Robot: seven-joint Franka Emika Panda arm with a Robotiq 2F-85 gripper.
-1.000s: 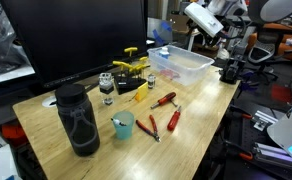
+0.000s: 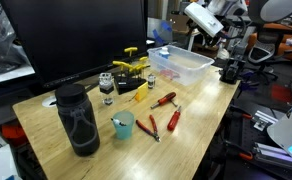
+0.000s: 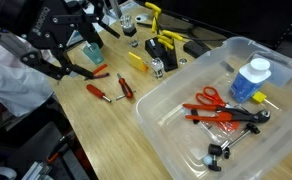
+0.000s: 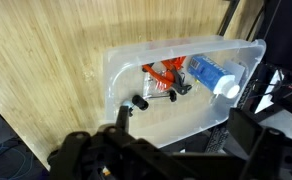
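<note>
My gripper (image 2: 203,25) is raised above the table's far right side, beside and over the clear plastic bin (image 2: 186,72). Its fingers stand apart with nothing between them, as the second exterior view of the gripper (image 3: 103,56) also shows. From the wrist, the bin (image 4: 110,92) lies below the open fingers. Inside it are a white bottle with a blue label (image 4: 208,74), red-handled scissors (image 3: 212,97), a red-handled tool (image 3: 221,116), a small yellow item (image 3: 257,97) and small dark and grey pieces (image 3: 215,153).
A black bottle (image 2: 78,118) and a teal cup (image 2: 123,124) stand on the left. Red-handled screwdrivers (image 2: 174,120) and pliers (image 2: 147,131) lie mid-table. Yellow T-handle hex keys (image 2: 132,66) sit near the monitor (image 2: 76,40). Bare wood (image 2: 201,120) shows in front of the bin.
</note>
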